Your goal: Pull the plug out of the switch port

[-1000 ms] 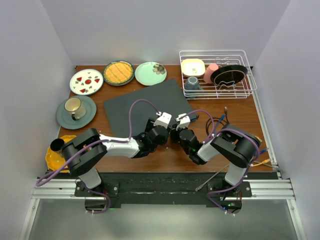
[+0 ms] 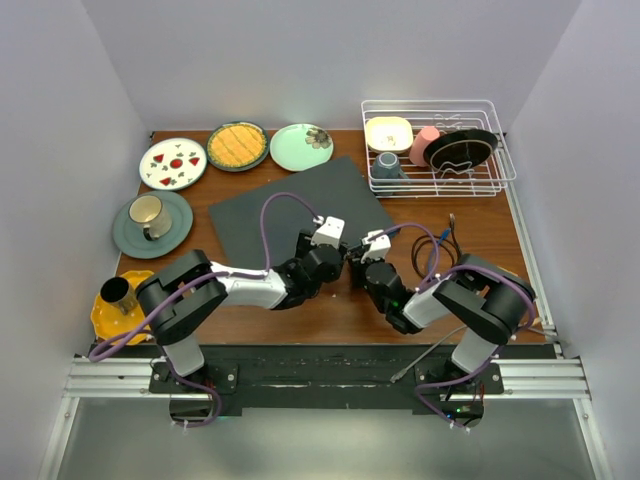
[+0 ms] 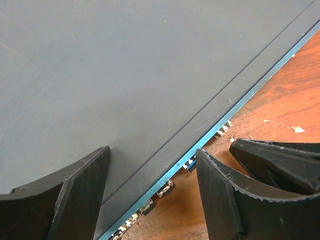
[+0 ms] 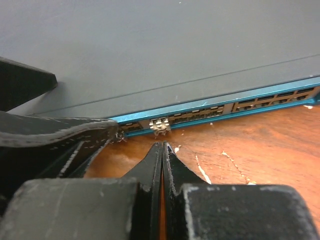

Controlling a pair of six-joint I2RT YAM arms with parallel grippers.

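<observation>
The dark grey switch (image 2: pixel 270 205) lies flat on the wooden table. Its blue-edged front shows a row of ports (image 4: pixel 200 114), with a small metal module (image 4: pixel 160 125) in one. The left wrist view shows several small pieces (image 3: pixel 165 188) along that edge. My left gripper stands open over the switch's edge, its fingers apart. My right gripper is shut, nothing visible between its fingertips, just in front of the port face. The other gripper's dark finger reaches in from the left of the right wrist view. I cannot tell which piece is the plug.
A dish rack (image 2: pixel 437 185) stands at the back right, plates (image 2: pixel 300 148) along the back and left. Coiled cables (image 2: pixel 450 240) lie behind my right arm, and loose rods lie near the front right edge.
Over the last second my right arm has shifted slightly right. My left arm moved slightly right over the last second.
</observation>
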